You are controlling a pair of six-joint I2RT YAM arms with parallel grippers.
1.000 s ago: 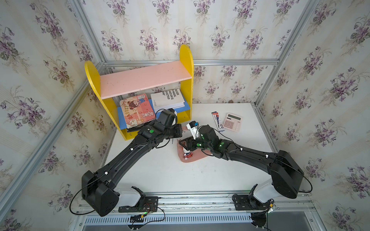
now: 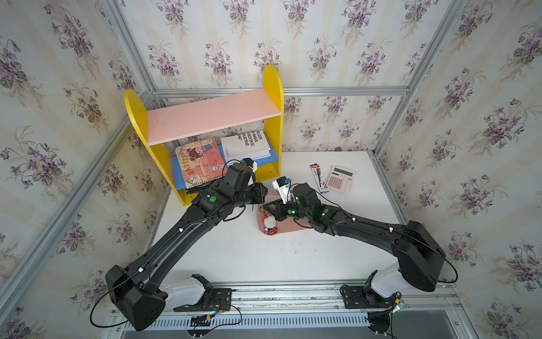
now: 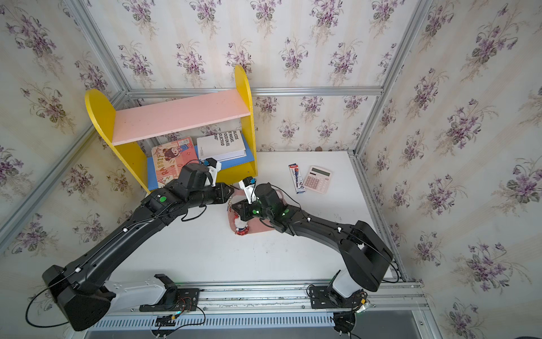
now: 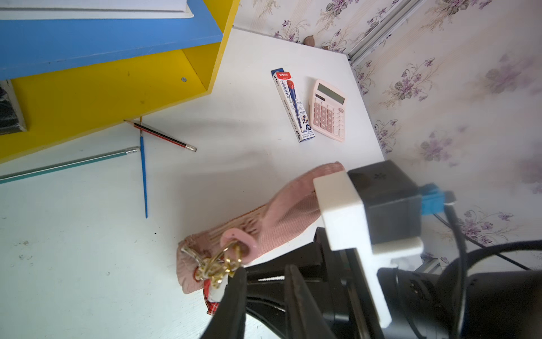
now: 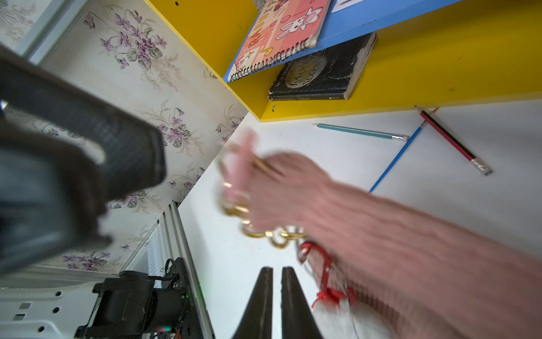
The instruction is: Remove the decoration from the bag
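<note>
The pink bag (image 4: pixel 282 226) is held up off the white table, its near end carrying a pink tab with gold rings and clasp (image 4: pixel 217 270). Below the clasp hangs the decoration, a white fluffy figure (image 5: pixel 350 319) on a red cord, trimmed in red. My left gripper is partly open beside the clasp, with nothing seen between its fingers. In the right wrist view, the tips of my right gripper stand almost together, just below the gold rings (image 5: pixel 276 234); whatever they might pinch does not show. Both grippers meet closely above the bag's end.
Behind stands the yellow shelf (image 4: pixel 113 96) with books. Pencils and a blue brush (image 4: pixel 143 175) lie in front of it. A pen box (image 4: pixel 292 104) and pink calculator (image 4: pixel 327 109) sit at the back right. The front of the table is clear.
The bag's end and the decoration have also moved a little left, and the right gripper has barely shifted.
</note>
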